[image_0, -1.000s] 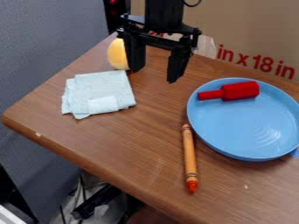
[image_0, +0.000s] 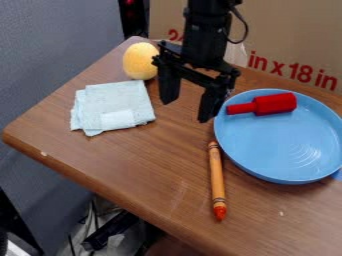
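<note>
My black gripper (image_0: 189, 94) hangs over the middle of the table, open, with its two fingers wide apart and nothing seen between them. It is right of a folded pale cloth (image_0: 110, 106) and left of a blue plate (image_0: 278, 152), on which a red cylindrical object (image_0: 274, 103) lies. An orange crayon (image_0: 217, 184) lies lengthwise beside the plate. A yellow round object (image_0: 140, 61) sits behind the cloth, near the gripper's left side.
The wooden table (image_0: 134, 170) is clear in front of the cloth. Its left edge drops to the floor with cables below. A cardboard box (image_0: 294, 40) stands at the back.
My gripper has moved lower in the view and slightly right, toward the table's middle. The objects on the table have not visibly moved.
</note>
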